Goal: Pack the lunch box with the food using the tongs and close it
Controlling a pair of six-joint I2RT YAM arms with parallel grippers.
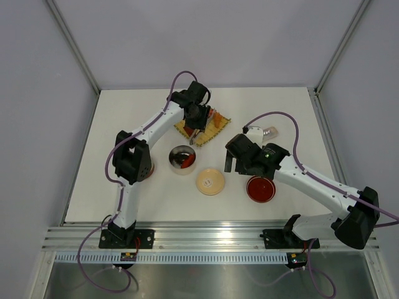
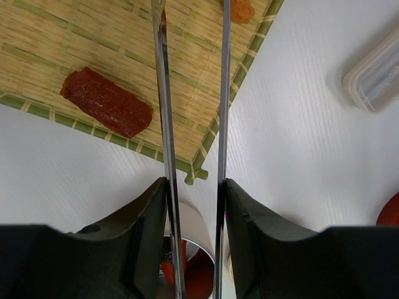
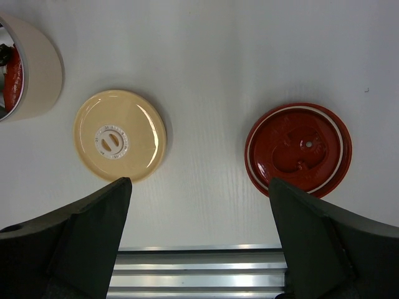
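My left gripper (image 1: 201, 121) hangs over the bamboo mat (image 1: 215, 134), long metal tongs (image 2: 163, 93) extending from it, part open. Between the tips in the left wrist view is bare mat; a brown sausage-like piece (image 2: 106, 101) lies left of them, an orange food piece (image 2: 240, 9) at the upper right. Below the mat stands the lunch container (image 1: 182, 165) with red food inside. A cream lid (image 3: 120, 134) and a red lid (image 3: 298, 149) lie on the table under my right gripper (image 1: 240, 161), which is open and empty.
A clear box (image 2: 371, 81) sits right of the mat, behind the right arm. A small round container (image 1: 148, 174) is partly hidden by the left arm. The table between the two lids is clear.
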